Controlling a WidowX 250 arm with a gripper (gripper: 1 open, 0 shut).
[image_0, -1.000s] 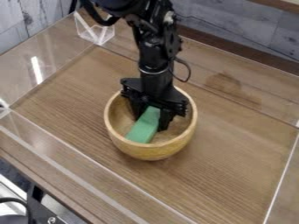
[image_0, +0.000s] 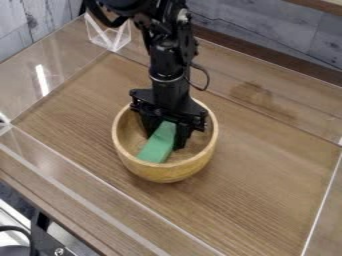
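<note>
A wooden bowl (image_0: 187, 170) sits in the middle of the table, with a green object (image_0: 158, 145) lying tilted inside it. The black gripper (image_0: 166, 125) reaches down from the top into the bowl, over the upper end of the green object. Its fingers are dark and partly hidden by the arm body and the bowl; it appears closed around that end, though the contact is not clear.
The wooden table (image_0: 267, 180) is clear to the right and left of the bowl. A clear plastic piece stands at the upper left edge, and grey panelled walls border the back and left.
The gripper, green object and bowl have shifted slightly to the left over the last second.
</note>
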